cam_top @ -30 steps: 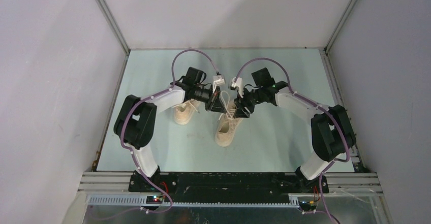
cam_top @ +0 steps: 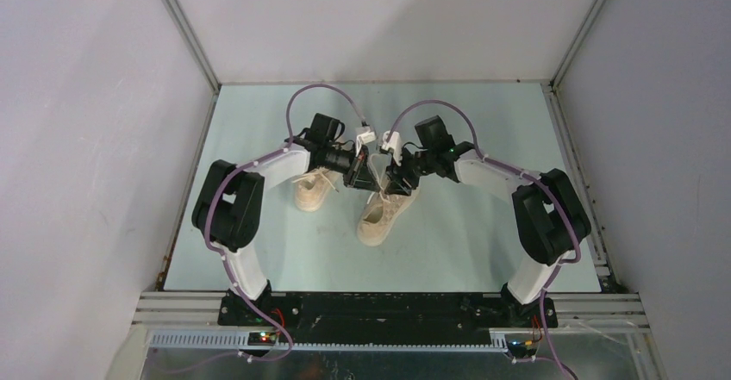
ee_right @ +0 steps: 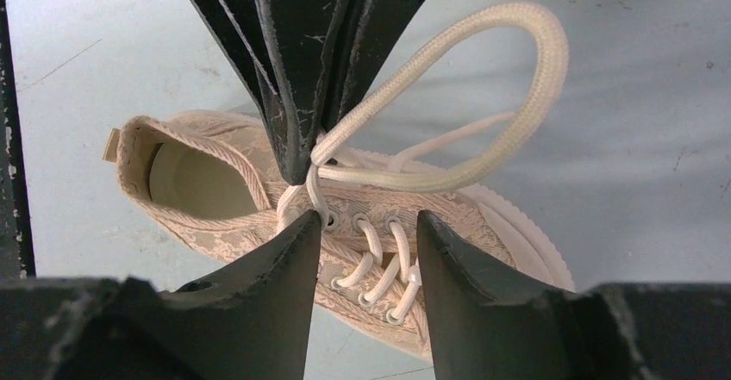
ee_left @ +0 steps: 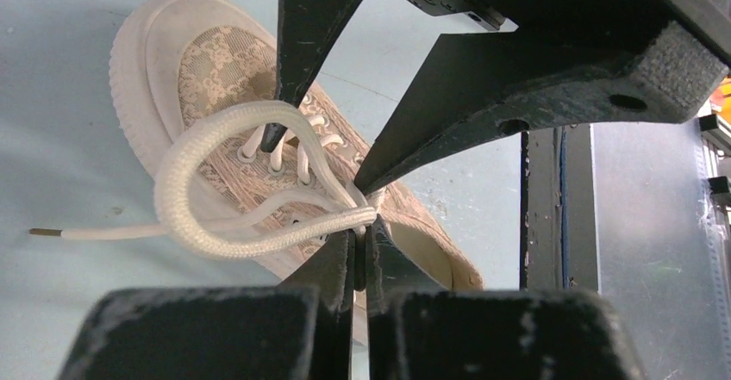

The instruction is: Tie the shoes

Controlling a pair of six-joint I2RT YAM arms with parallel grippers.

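A beige lace-patterned shoe (cam_top: 377,225) sits mid-table, its toe partly under my right gripper. Shut on its white shoelace is my left gripper, pinching the base of a big lace loop (ee_left: 177,182) above the tongue. That loop (ee_right: 547,61) stands up and leans out toward the toe. My right gripper is part open above the laced eyelets (ee_right: 371,242), with no lace clearly caught between its fingertips. Beyond the loop, a loose lace end (ee_left: 112,233) with a brown tip stretches past the shoe's side.
The second shoe (cam_top: 312,192) rests to the left, partly beneath my left arm, with its laces loose. Both grippers are very close together over the middle shoe. The table's front and right side are clear.
My right gripper has moved left, closer to the left gripper and the loop. The middle shoe's heel has shifted slightly left. My left arm has barely moved.
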